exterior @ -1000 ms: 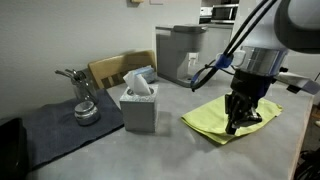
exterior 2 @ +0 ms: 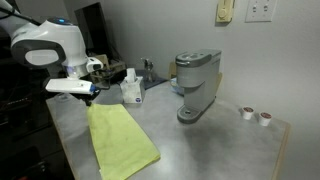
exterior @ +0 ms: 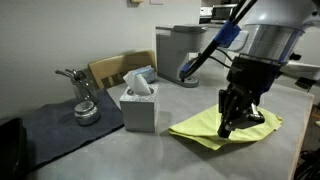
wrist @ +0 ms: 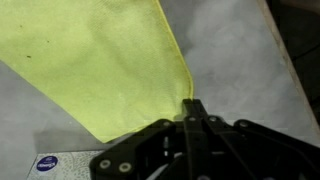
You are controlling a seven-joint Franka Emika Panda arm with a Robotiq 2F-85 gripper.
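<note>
A yellow-green cloth (exterior: 200, 127) lies spread on the grey table, and my gripper (exterior: 224, 131) is down low at its near edge. In the wrist view the cloth (wrist: 105, 60) runs to a corner at the fingertips, where my gripper is shut on it. From the other side, the cloth (exterior 2: 120, 140) stretches across the table and narrows up toward my gripper (exterior 2: 89, 101). The exact pinch between the fingers is small and partly hidden by the dark gripper body.
A tissue box (exterior: 140, 108) stands left of the cloth. Behind are a grey coffee machine (exterior 2: 198, 85) and a metal utensil pot (exterior: 86, 112) on a dark mat (exterior: 70, 132). Two small cups (exterior 2: 265, 119) sit far right. Table to the cloth's right is clear in exterior view 2.
In exterior view 1 my gripper has shifted slightly left. The cloth's left corner has slid left with it, toward the tissue box.
</note>
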